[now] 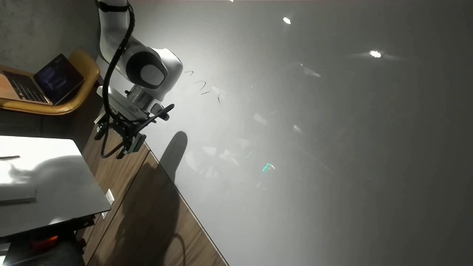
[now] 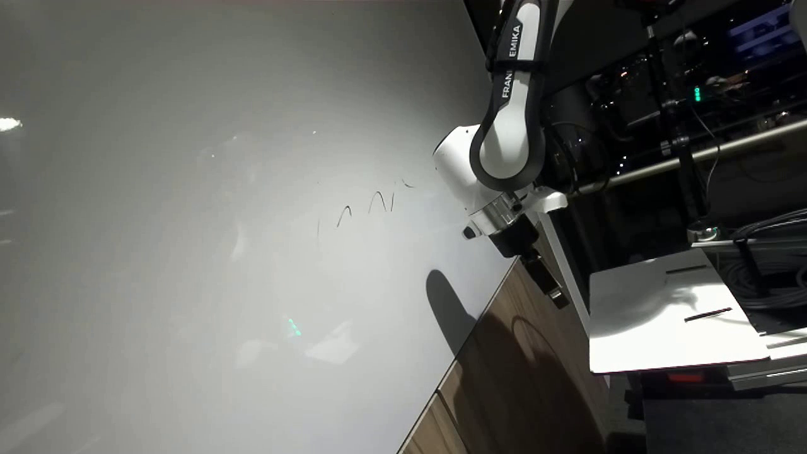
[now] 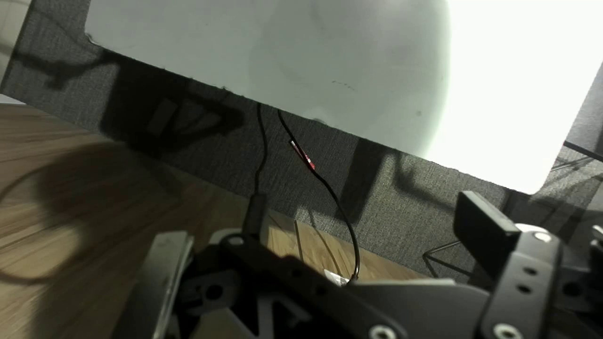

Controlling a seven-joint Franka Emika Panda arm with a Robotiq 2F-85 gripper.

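Note:
Dark pen strokes [image 1: 203, 85] mark the large whiteboard [image 1: 332, 133], close to the arm in the first exterior view. The same strokes [image 2: 381, 201] show left of the arm in the second exterior view. My gripper [image 1: 108, 146] hangs away from the strokes, near the wood panelling and beside the white table. Its fingers stand wide open in the wrist view, where one dark finger [image 3: 487, 231] is at the right and the other finger [image 3: 161, 282] at the left. Nothing is between them.
A white table [image 2: 643, 325] carries thin dark bars, one of them a bar [image 2: 707, 314] in its middle. Wood panelling [image 1: 146, 212] borders the whiteboard. A laptop [image 1: 57, 79] rests on a yellow chair [image 1: 86, 66]. Black cables [image 3: 333, 195] cross the floor below the gripper.

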